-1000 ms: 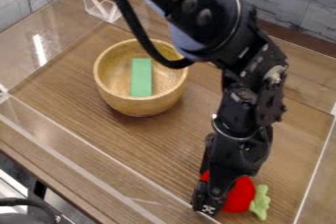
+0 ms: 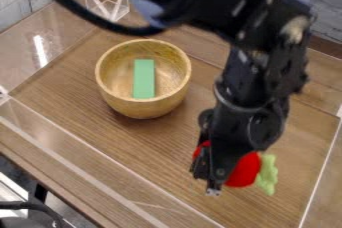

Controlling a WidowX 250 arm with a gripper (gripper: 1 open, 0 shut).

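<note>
My black multi-fingered gripper hangs over the right of the wooden table, its fingers curved down around a red object with a green leafy top, which looks like a strawberry or similar toy. The fingers partly hide it, and how firmly they hold it is unclear. To the upper left, a yellow-tan bowl holds a green block.
The wooden table is clear at the lower left. A light wall edge runs along the back. A dark cable or arm part sits at the bottom left corner.
The gripper and the red object have moved up, away from the table's front edge toward the back.
</note>
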